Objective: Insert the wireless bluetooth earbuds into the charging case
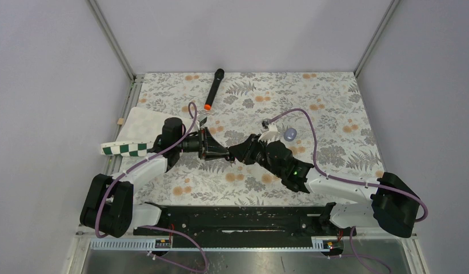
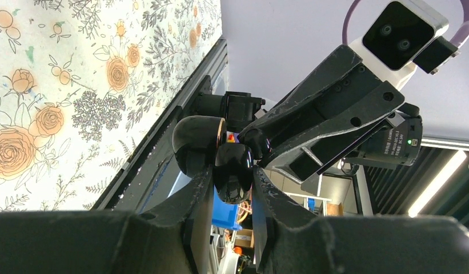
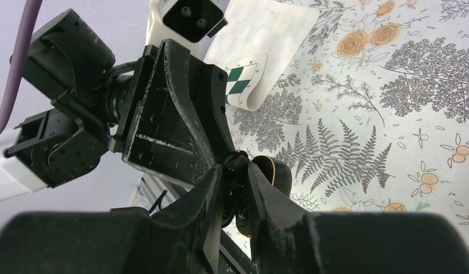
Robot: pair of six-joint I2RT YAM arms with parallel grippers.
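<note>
My two grippers meet above the middle of the table (image 1: pixel 312 97). In the left wrist view, my left gripper is shut on a glossy black piece (image 2: pixel 232 162), with a rounded, gold-edged case part (image 2: pixel 195 142) beside it. In the right wrist view, my right gripper is shut on a small glossy black piece (image 3: pixel 235 162), against the open case (image 3: pixel 277 174). Which piece is earbud and which is case is partly hidden by the fingers; whether an earbud sits in its slot I cannot tell.
A microphone (image 1: pixel 214 88) lies at the back. A purple-blue object (image 1: pixel 289 134) is right of the right gripper. A white sheet with a green checked strip (image 1: pixel 123 148) lies at the left. The back right of the table is clear.
</note>
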